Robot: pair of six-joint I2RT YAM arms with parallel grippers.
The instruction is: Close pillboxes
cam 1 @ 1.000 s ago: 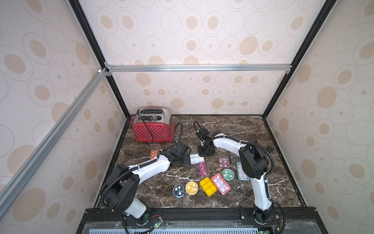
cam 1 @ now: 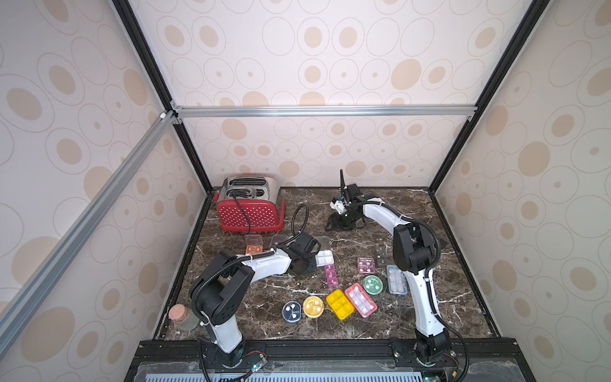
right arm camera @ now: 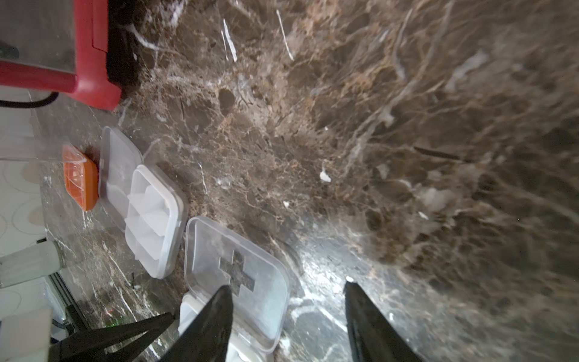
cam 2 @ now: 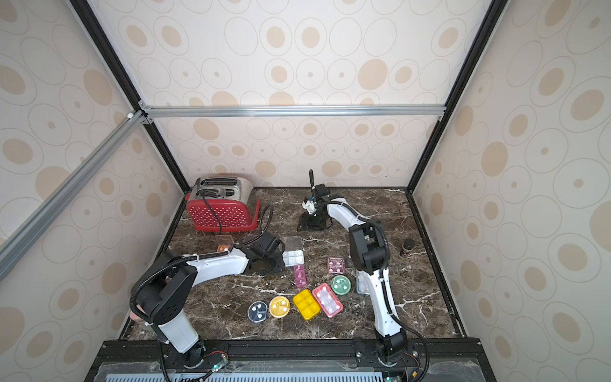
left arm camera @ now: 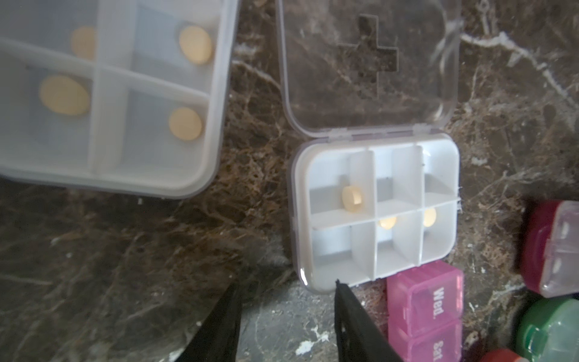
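Note:
In the left wrist view, a white six-compartment pillbox (left arm camera: 374,205) lies with its clear cross-marked lid (left arm camera: 371,66) folded back flat on the table, a few tablets inside. My left gripper is at its near left corner, fingers parted, nothing between them. A larger white pillbox with tablets sits to its left; in the right wrist view its lid (right arm camera: 120,163) is folded back too. My right gripper stands open over bare table, behind and to the right of the cross-marked lid. An orange pillbox (cam 1: 254,246) has its clear lid raised.
A pink Wed/Sat pillbox (cam 1: 331,275) touches the white one's front. In front stand navy (cam 1: 291,311), orange-yellow (cam 1: 313,306), yellow (cam 1: 340,304), pink-red (cam 1: 361,300) and green (cam 1: 373,284) boxes. The red toaster (cam 1: 250,215) fills the back left. The back middle is bare.
My right gripper has drawn back and to the right, away from the white pillbox, leaving its lid lying open. My left gripper has shifted slightly to the right.

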